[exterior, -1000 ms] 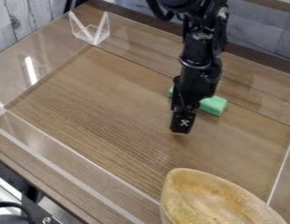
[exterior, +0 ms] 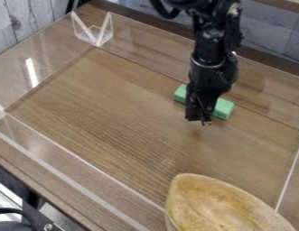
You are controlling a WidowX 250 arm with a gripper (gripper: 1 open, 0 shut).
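Note:
My black gripper (exterior: pixel 196 112) hangs low over the wooden table (exterior: pixel 91 117) right of centre, shut, with nothing visible between its fingers. A mint-green block (exterior: pixel 220 106) lies on the table just behind it, partly hidden by the gripper. Whether the two touch I cannot tell.
A large yellow bowl-like object (exterior: pixel 218 206) fills the bottom right. A clear plastic V-shaped piece (exterior: pixel 94 29) stands at the back left. The left and middle of the table are clear. Black cables (exterior: pixel 9 217) lie at the lower left corner.
The gripper has risen slightly from its lower position nearer the front. The green block shows little change.

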